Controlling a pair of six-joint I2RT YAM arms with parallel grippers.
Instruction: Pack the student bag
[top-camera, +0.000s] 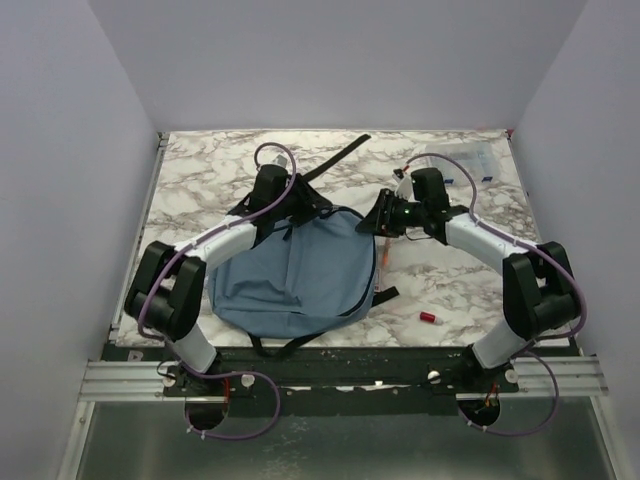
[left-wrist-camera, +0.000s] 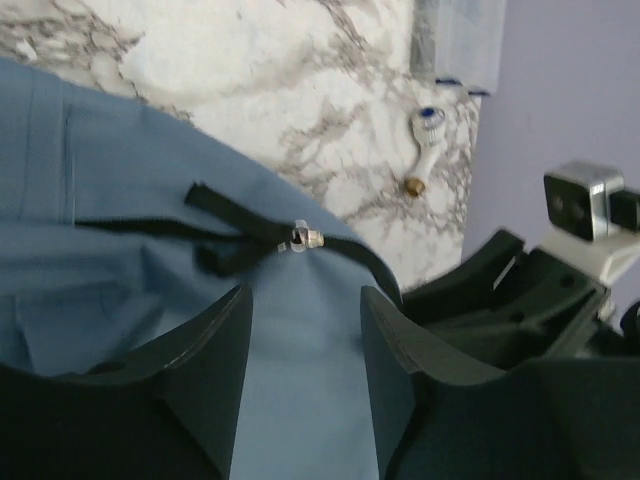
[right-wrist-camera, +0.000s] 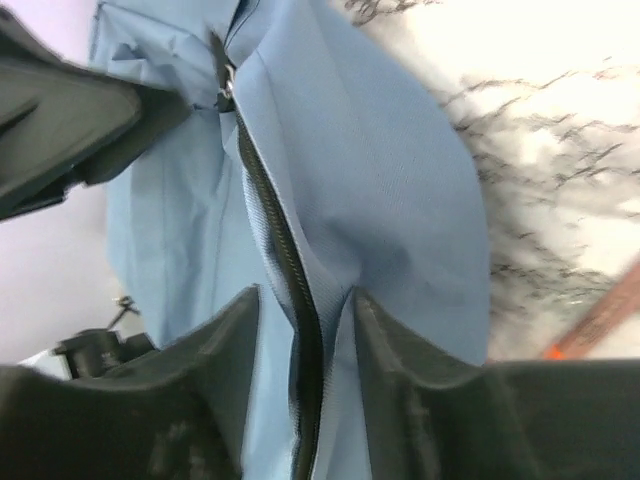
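The blue bag (top-camera: 330, 265) lies flat left of centre, its dark zipper edge curving along the right side. In the left wrist view, my left gripper stands open over the blue cloth, nothing held between its fingers. A zipper pull (left-wrist-camera: 302, 238) lies just beyond those fingertips. My right gripper is at the bag's upper right edge, its fingers apart on either side of the zipper strip (right-wrist-camera: 290, 265). Whether they touch the cloth I cannot tell. Both hands hide parts of the bag's top edge in the top view.
A clear box (top-camera: 462, 160) lies at the back right. On the right of the table is a small red item (top-camera: 430, 318); an orange stick (top-camera: 386, 250) lies beside the bag. Black straps (top-camera: 340, 155) stretch out behind the bag. The right front is mostly bare.
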